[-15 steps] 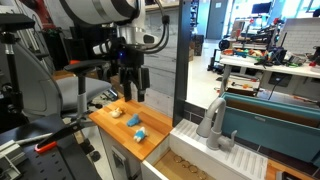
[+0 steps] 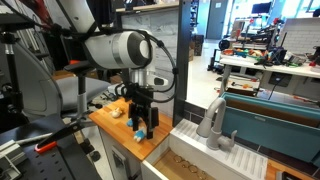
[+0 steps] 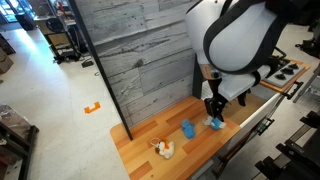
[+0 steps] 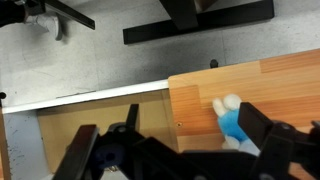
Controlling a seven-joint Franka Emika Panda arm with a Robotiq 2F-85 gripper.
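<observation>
A blue-and-white soft toy (image 4: 232, 124) lies on the wooden surface. In the wrist view it shows beside the right-hand finger, partly covered by it. My gripper is open, its fingers apart and pointing down, with no grip on the toy. From outside, the gripper (image 2: 143, 130) is low over the same toy (image 2: 140, 137); whether a finger touches it I cannot tell. A second blue object (image 3: 188, 128) lies a short way off on the wood, and a pale toy with orange-brown parts (image 3: 163, 149) sits farther along.
Beside the wood is an open drawer or bin (image 2: 185, 158) with a few small items inside. A grey tap-like fixture (image 2: 211, 122) stands at its far side. A grey plank wall (image 3: 155, 55) rises behind the wood. Bare wood lies between the toys.
My arm has come down and slightly toward the drawer side, from well above the wood to low over the blue-and-white toy. The toys appear not to have moved.
</observation>
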